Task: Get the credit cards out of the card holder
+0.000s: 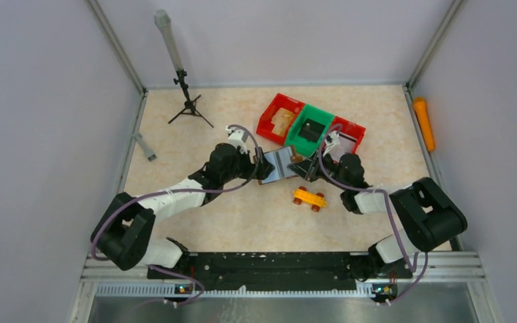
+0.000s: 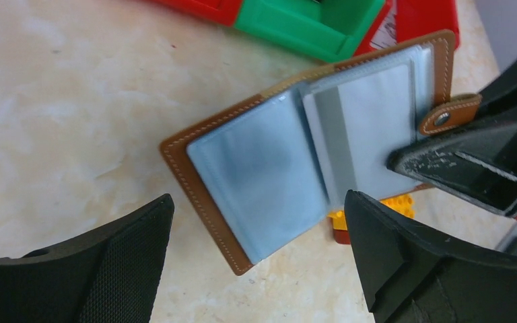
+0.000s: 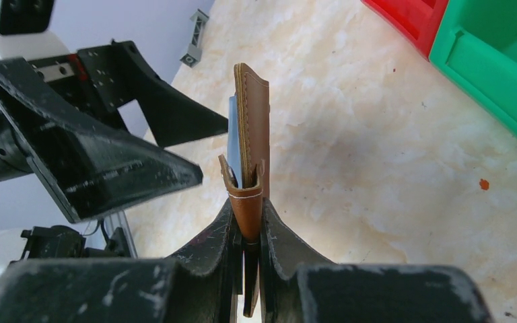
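The open card holder [image 2: 202, 208] is brown with stitched edges, pale clear inner pockets and a snap strap [image 2: 447, 116]. Its right end is pinched by my right gripper, which keeps it up above the table. One finger [image 2: 471, 161] of that gripper lies across the pocket side. At the opposite end, my left gripper [image 1: 264, 167] is open. Its two fingertips stand apart at the near side of the holder in the left wrist view, with nothing gripped between them. Whether cards sit in the pockets I cannot tell.
A red bin [image 1: 267, 128], a green bin [image 1: 297, 138] and another red bin [image 1: 359, 131] stand behind the holder. In front lies a yellow toy car [image 1: 309, 198]. A tripod [image 1: 188, 104] is at the back left; the table's front left is clear.
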